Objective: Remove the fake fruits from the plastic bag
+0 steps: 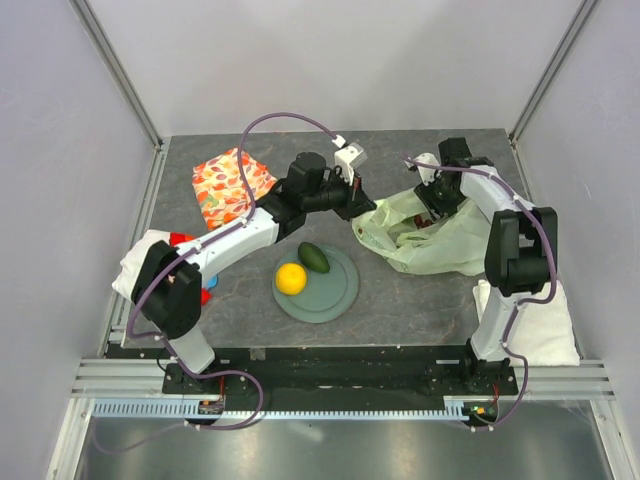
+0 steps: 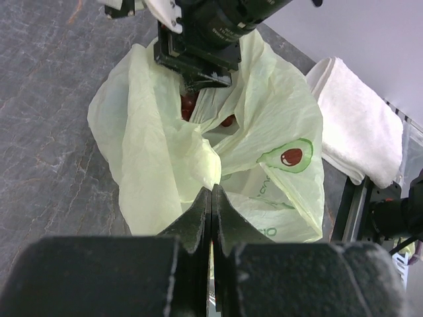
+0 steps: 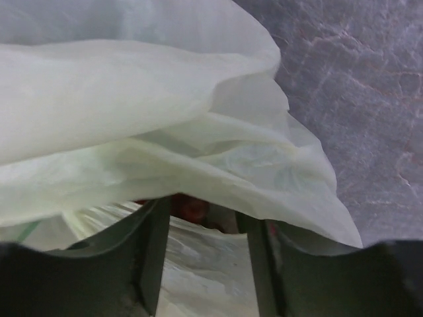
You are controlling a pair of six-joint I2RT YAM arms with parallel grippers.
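Note:
The pale green plastic bag (image 1: 440,255) lies on its side on the right half of the table, its mouth held up toward the left. My left gripper is shut on the bag's rim. Inside the mouth, the right gripper (image 1: 432,210) points downward; its fingers (image 3: 153,254) stand apart with dark red fruit seen between them. Dark red fruit (image 2: 188,104) shows in the bag just below that gripper, partly covered by plastic folds. On the grey-green plate (image 1: 325,305) rest an orange (image 1: 291,279) and an avocado (image 1: 313,257).
An orange-patterned cloth (image 1: 222,185) lies at the back left. A white towel (image 1: 530,325) is at the front right, and another white cloth (image 1: 140,262) is at the left edge. Bare table lies between plate and towel.

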